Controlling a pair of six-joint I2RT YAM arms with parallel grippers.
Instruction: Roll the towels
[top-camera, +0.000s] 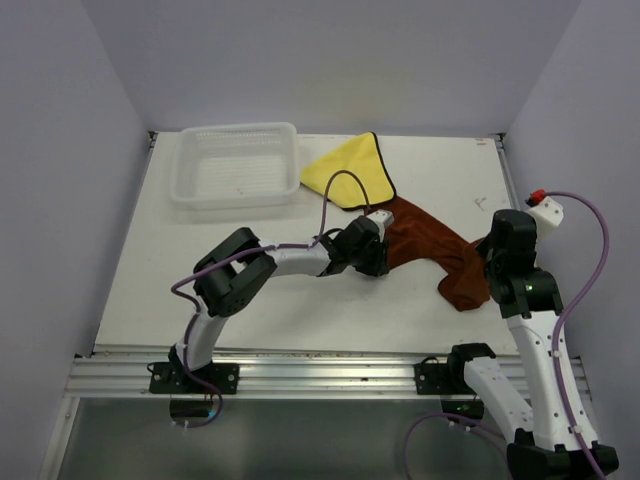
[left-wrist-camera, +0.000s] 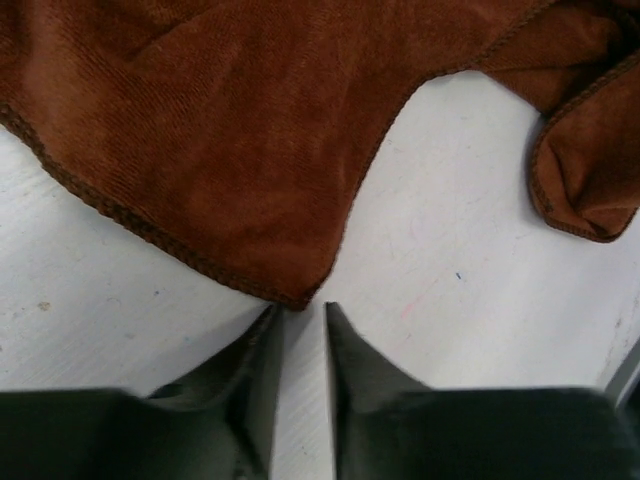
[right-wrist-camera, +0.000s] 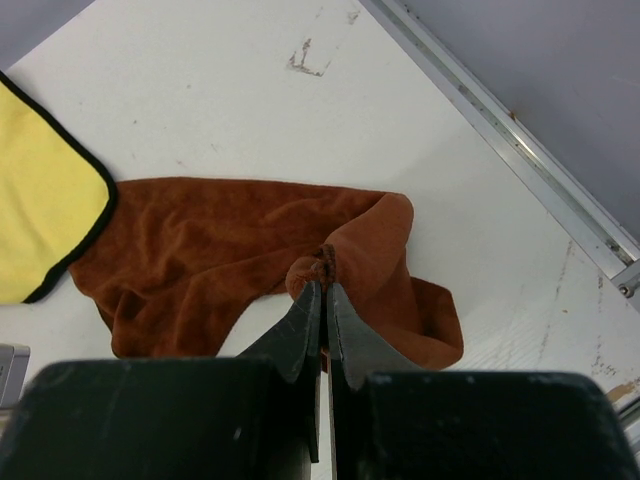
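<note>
The brown towel (top-camera: 425, 230) lies crumpled across the right of the table, its right part folded over. In the left wrist view a corner of it (left-wrist-camera: 250, 220) points down between the fingertips of my left gripper, which is slightly open at that corner. My right gripper is shut at the towel's folded part, with a bunched brown edge at its fingertips; how much cloth is between them is hard to tell. The yellow towel (top-camera: 340, 170) with black edging lies flat behind the brown one.
An empty white plastic bin (top-camera: 235, 135) stands at the back left. The table (top-camera: 170, 290) is clear at front left and back right. A metal rail (right-wrist-camera: 480, 110) runs along the right edge, close to walls.
</note>
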